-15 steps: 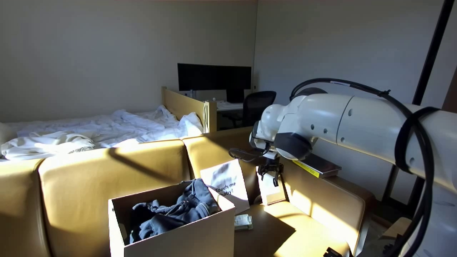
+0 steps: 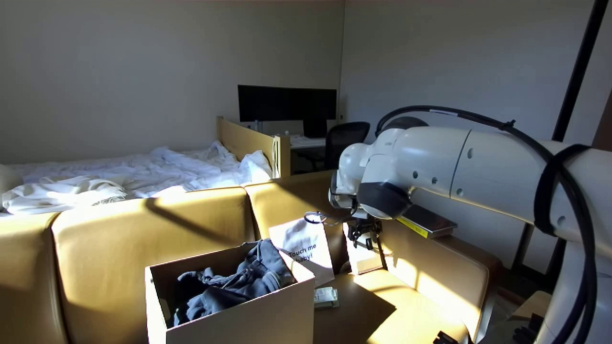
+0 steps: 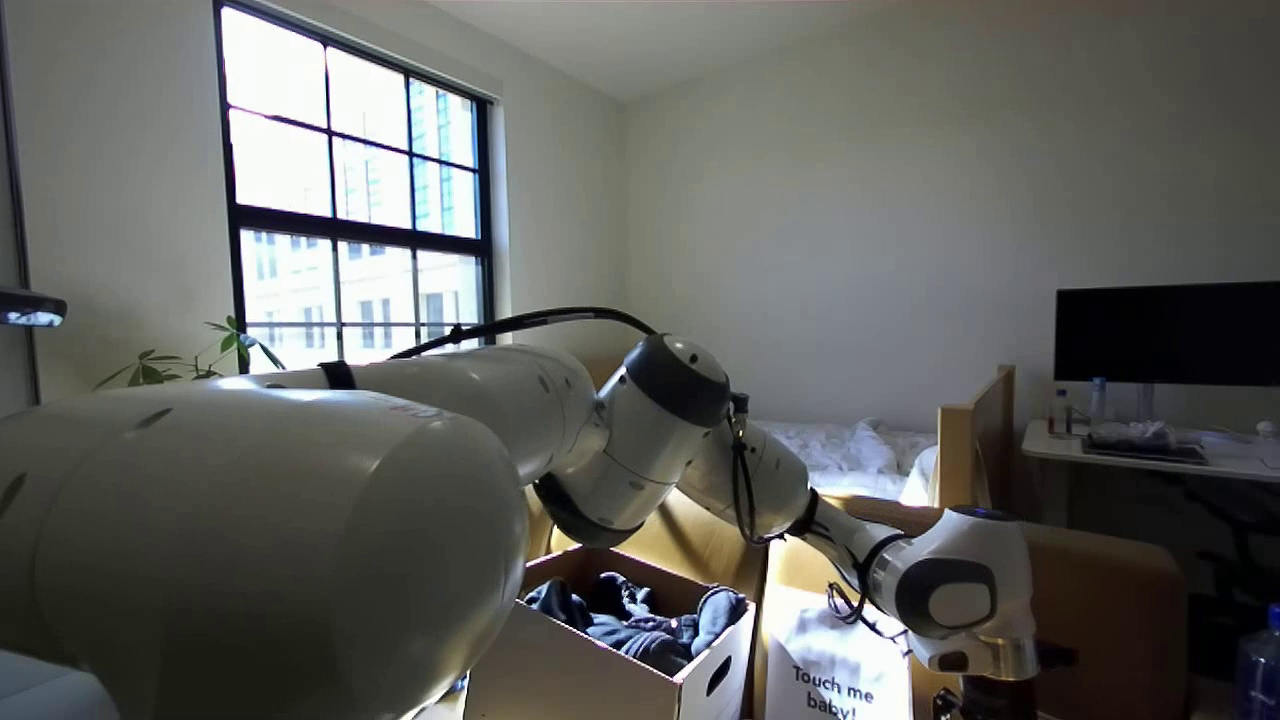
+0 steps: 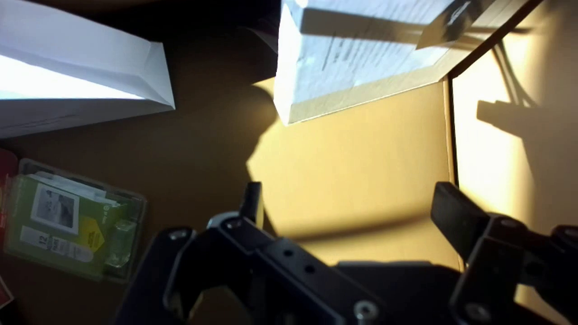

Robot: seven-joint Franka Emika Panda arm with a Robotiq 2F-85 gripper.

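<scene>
My gripper is open, its two dark fingers wide apart with nothing between them. It hangs above the sunlit seat of the tan sofa [image 4: 357, 162]. Ahead of the fingers in the wrist view, a pale box [image 4: 357, 65] stands toward the sofa's corner, printing on its sunlit face. To the left lies a clear case with green packaging [image 4: 70, 222], well apart from the fingers. A white paper bag [image 2: 307, 249] reading "Touch me baby!" leans against the sofa back. Left of it, a white open box [image 2: 241, 315] holds dark clothing [image 2: 238, 281].
The sofa armrest [image 2: 442, 275] rises right of the gripper, with a flat dark box [image 2: 427, 220] on top. Behind the sofa back are a bed [image 2: 143, 166] and a desk with a monitor [image 2: 287, 103]. The sunlit seat below the gripper is clear.
In exterior view 1 the arm's wrist has shifted slightly left, and the gripper has turned and now sits a little to the right. The bag, boxes and clothing have stayed put.
</scene>
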